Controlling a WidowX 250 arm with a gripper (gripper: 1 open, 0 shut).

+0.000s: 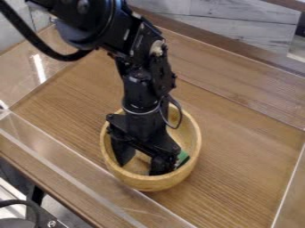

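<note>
My black gripper (145,151) reaches down from the top left into a tan round bowl (165,182), its fingers inside the rim. Behind the fingers at the right, a small part of a green object (181,158) shows in the bowl. The fingertips and whatever lies between them are hidden or too dark to tell.
The bowl stands on a wooden surface (244,151) with free room to the right and at the back left. A clear ledge runs along the near left edge, and a pale wall stands at the back.
</note>
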